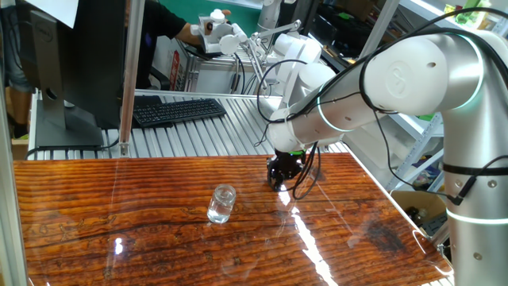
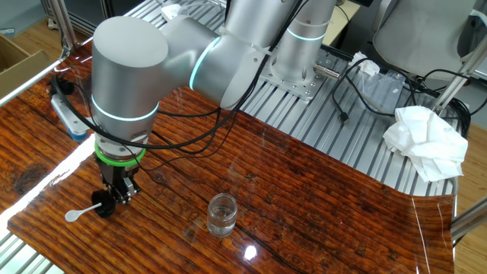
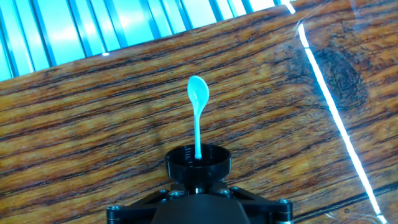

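My gripper [image 2: 123,195] points down low over the table, with a small round black cup [image 2: 103,204] at its fingertips. In the wrist view the black finger linkages draw together at the near side of the cup [image 3: 198,167], and the fingers look shut on it; the exact contact is hidden. A white spoon [image 2: 80,212] has its handle end in the cup's opening. Its bowl points away from the gripper, and the spoon [image 3: 198,99] looks cyan in the wrist view. Apart from these stands an upright clear glass jar [image 2: 222,215] with some clear liquid in it.
The glossy wooden table [image 1: 95,214] is mostly bare around the jar. A ribbed metal surface [image 1: 238,119] borders it, carrying a keyboard [image 1: 178,111]. Crumpled white tissue [image 2: 426,142] lies on that metal, and loose cables [image 2: 205,144] hang along the arm.
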